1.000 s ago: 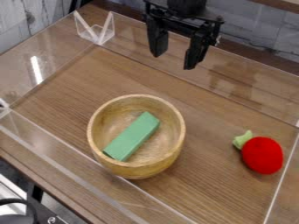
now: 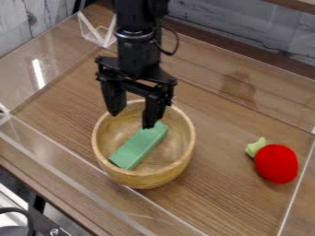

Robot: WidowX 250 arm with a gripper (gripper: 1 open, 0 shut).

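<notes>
My black gripper (image 2: pixel 135 103) is low over the back of a tan round bowl (image 2: pixel 182 147), its two fingers spread open. A green block (image 2: pixel 139 146) lies diagonally inside the bowl, in front of the fingers. A red tomato-like object (image 2: pixel 277 165) with a pale green top lies on the wooden table at the right.
The wooden table (image 2: pixel 246 83) is mostly clear behind and to the right of the bowl, apart from the red object and a clear plastic item at the back left. A raised edge runs along the back, and a dark cable lies at the lower left corner.
The arm has moved from the back of the table forward, left and down to over the bowl. The bowl, block and red object have stayed put.
</notes>
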